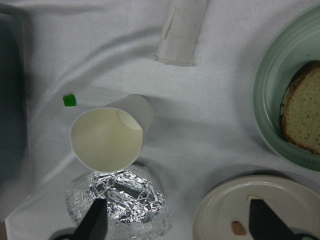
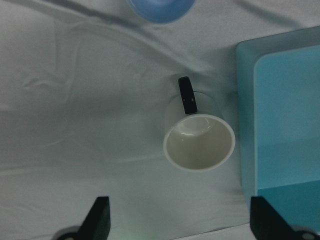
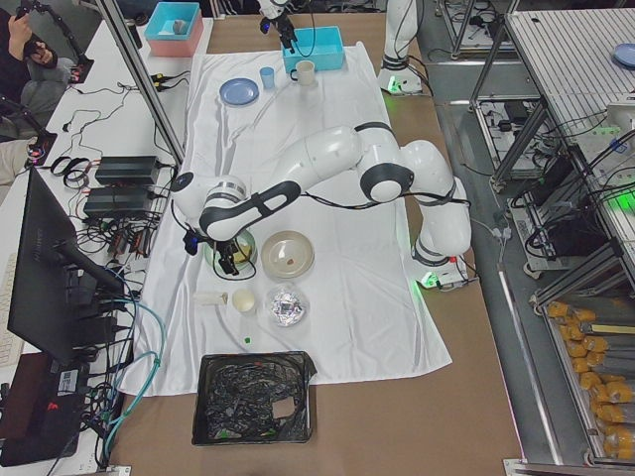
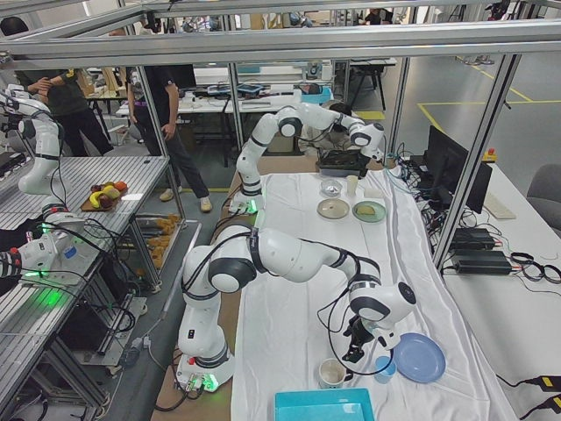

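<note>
My left gripper hangs open over the cloth, above a paper cup (image 1: 107, 137), a foil-topped bowl (image 1: 122, 195), a beige plate (image 1: 235, 215) and a green bowl (image 1: 295, 120) holding a slice of bread (image 1: 305, 110). A white tube-like piece (image 1: 177, 35) lies above the cup, near a small green cube (image 1: 69, 100). My right gripper is open above a white mug (image 2: 199, 142) with a black handle, which stands upright beside a turquoise bin (image 2: 282, 120); nothing is between its fingers.
A blue plate (image 4: 420, 358) and blue cup (image 4: 385, 370) stand near the mug. A black lined bin (image 3: 253, 407) sits beyond the cloth's edge at the bottom of the camera left view. The middle of the cloth is mostly clear.
</note>
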